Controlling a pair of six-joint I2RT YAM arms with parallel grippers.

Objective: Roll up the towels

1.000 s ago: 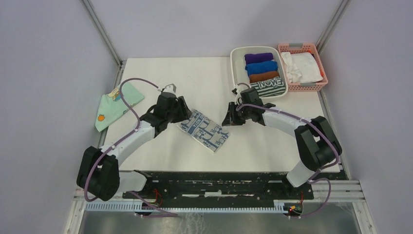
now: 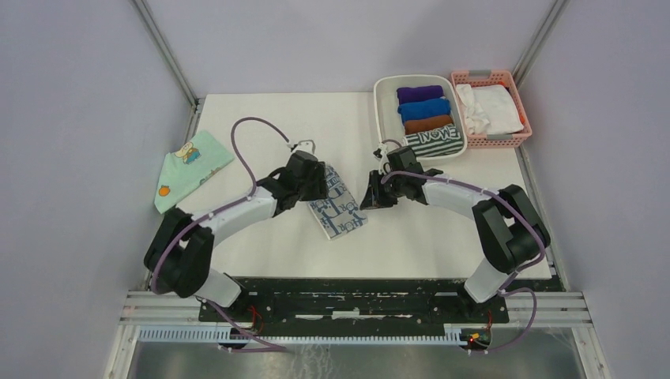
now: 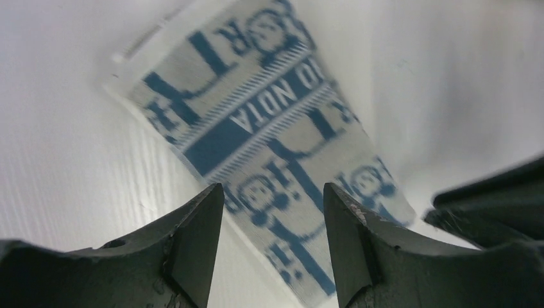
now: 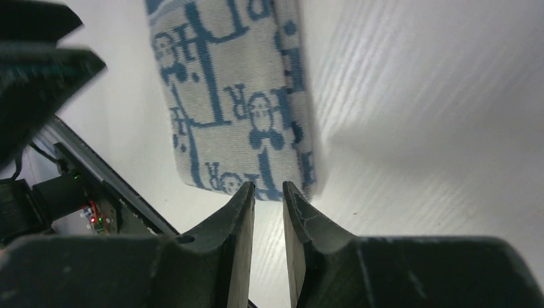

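A folded blue-and-white patterned towel (image 2: 338, 215) lies flat and slanted in the middle of the white table. My left gripper is open above it, with nothing between its fingers; in the top view that arm hides part of the towel's far left. Seen from the left wrist, the towel (image 3: 269, 141) shows lettering across a band. My right gripper is slightly open and empty, near the towel's right front corner. From the right wrist, the layered edge of the towel (image 4: 298, 128) faces right.
At the back right, a white bin (image 2: 385, 118) holds several rolled towels. Beside it stands a pink basket (image 2: 523, 118) with white cloths. A green printed cloth (image 2: 186, 178) hangs over the table's left edge. The front right of the table is clear.
The towel has turned, its far end swinging right and back. My left gripper has moved right and now hangs over it. The right gripper has shifted only slightly.
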